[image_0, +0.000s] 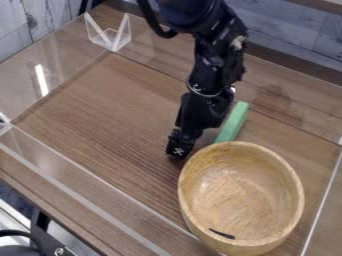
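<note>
The black arm comes down from the top centre to my gripper (185, 140), which is low over the table just above the bowl's left rim; whether its fingers are open or shut is unclear. A green block (233, 120) stands at a slant right of the gripper, behind the bowl, partly hidden by it. A large tan bowl (238, 200) sits at the lower right, with a small dark mark inside.
The wooden table (94, 130) is clear on the left and in the middle. A clear plastic stand (110, 32) is at the upper left. Walls or edges border the table at the back and right.
</note>
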